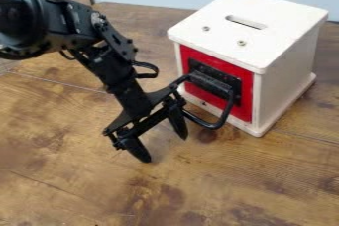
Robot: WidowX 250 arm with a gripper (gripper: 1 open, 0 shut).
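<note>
A white wooden box (279,42) with a slot and two screws on top stands at the right, with a red front panel (197,57) holding a black part. A black curved handle (213,122) juts out from that front, low down. My gripper (159,141) hangs just left of the handle, pointing down near the tabletop, its fingers apart with nothing seen between them; the nearer finger tip is left of the handle, the farther one close beside it.
The brown wooden table (133,190) is bare in front and to the left. A pale wall or board lies along the back edge.
</note>
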